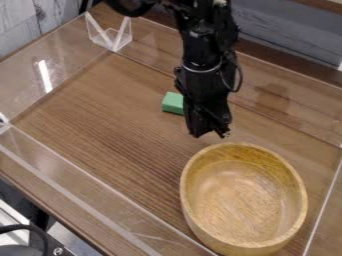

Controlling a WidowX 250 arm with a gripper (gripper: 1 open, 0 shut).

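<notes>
My black gripper (207, 128) hangs over the middle of the wooden table, its tip low beside a small green block (173, 103). The block is partly hidden behind the gripper, and I cannot see anything held between the fingers, which look close together. In front and to the right lies an empty tan wooden bowl (242, 199).
A clear wire-like holder (110, 28) stands at the back left. Black cables (34, 235) lie at the front left corner. The left middle of the table (94, 140) is bare, as is the back right.
</notes>
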